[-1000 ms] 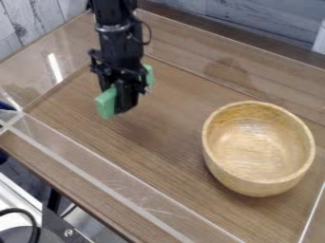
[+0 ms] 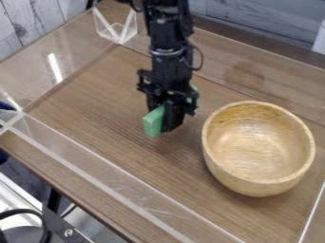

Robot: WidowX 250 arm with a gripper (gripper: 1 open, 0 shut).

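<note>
My black gripper (image 2: 168,104) reaches down from the top centre of the camera view, low over the wooden table (image 2: 89,114). A green object (image 2: 154,121) is at its tip, tilted, with its lower end toward the lower left; the fingers seem to be around it, though the dark tips are hard to make out.
A large tan round bowl (image 2: 258,142) stands at the right, close beside the gripper. Clear plastic edging runs along the left side, with a dark cable at the lower left. The lower middle of the table is clear, but a clear plastic container stands at the upper left.
The gripper and the green object at its tip have moved right and down in the view, from the upper left toward the bowl. The bowl has not moved.
</note>
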